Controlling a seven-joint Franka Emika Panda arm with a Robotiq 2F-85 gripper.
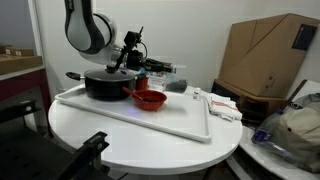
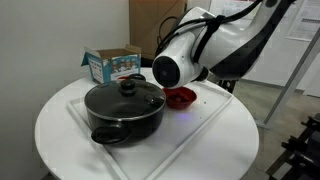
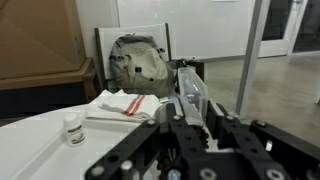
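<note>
My gripper is held level above the table, beyond the red bowl. It is shut on a pale, see-through object that sticks out past the fingers in the wrist view; its exact kind is hard to tell. The red bowl rests on the white tray, with a red handle or utensil leaning at its rim. Beside it stands a black pot with a glass lid on. In exterior view 2 the arm hides the gripper.
A white bottle and a folded red-striped white towel lie on the far side of the table. A blue-and-red carton stands behind the pot. The tray's front right part is clear.
</note>
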